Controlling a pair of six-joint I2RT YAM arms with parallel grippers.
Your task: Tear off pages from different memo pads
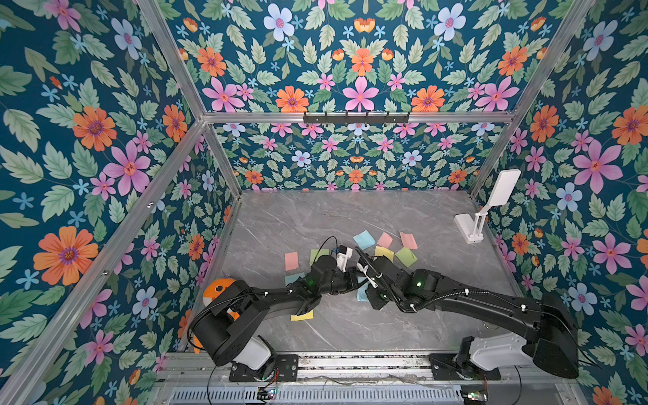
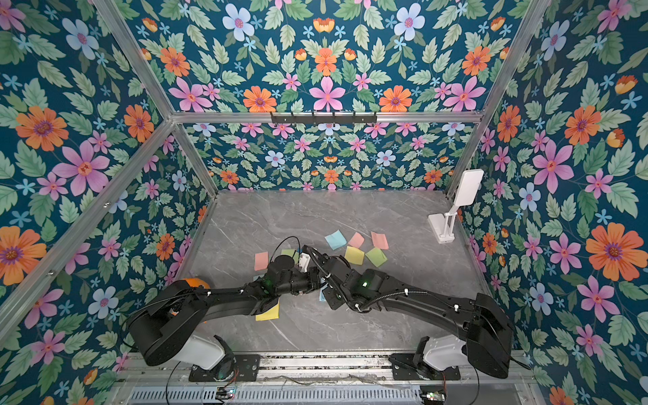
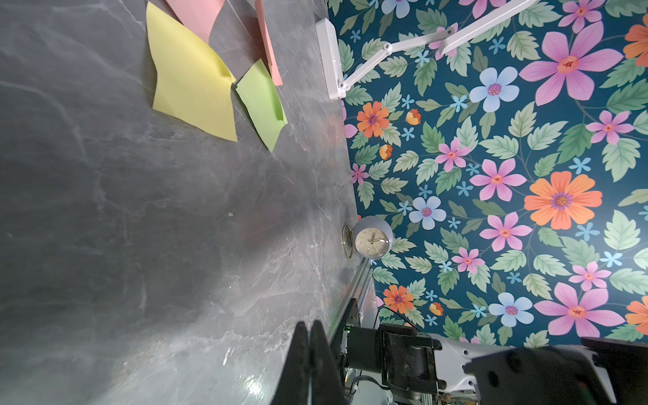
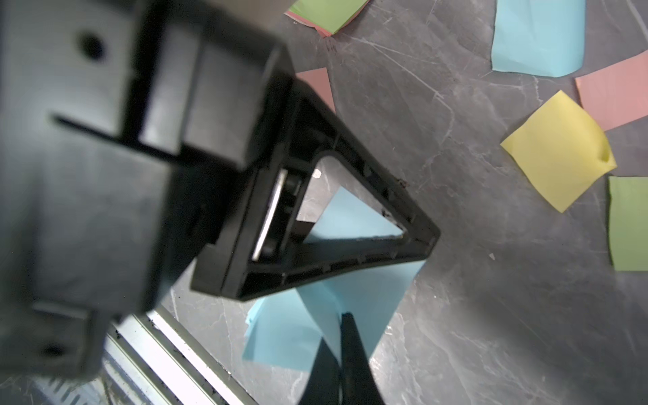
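Both grippers meet over the blue memo pad (image 4: 283, 337) near the table's middle. My right gripper is shut, and a lifted blue sheet (image 4: 368, 297) creases into its fingertips. My left gripper is shut too; no paper shows at its tips in the left wrist view. In the right wrist view its triangular finger (image 4: 422, 233) crosses the blue paper, part of which shows through the finger's opening. Whether that finger touches the sheet I cannot tell. From above, the arms hide most of this pad.
Farther back right lie loose yellow (image 4: 559, 150), green (image 4: 629, 222), pink (image 4: 617, 87) and blue (image 4: 538, 33) notes. A green-topped pad (image 4: 327, 12) lies behind the left gripper. A white lamp (image 1: 471, 226) stands at the right; an orange object (image 1: 217, 293) is at the left.
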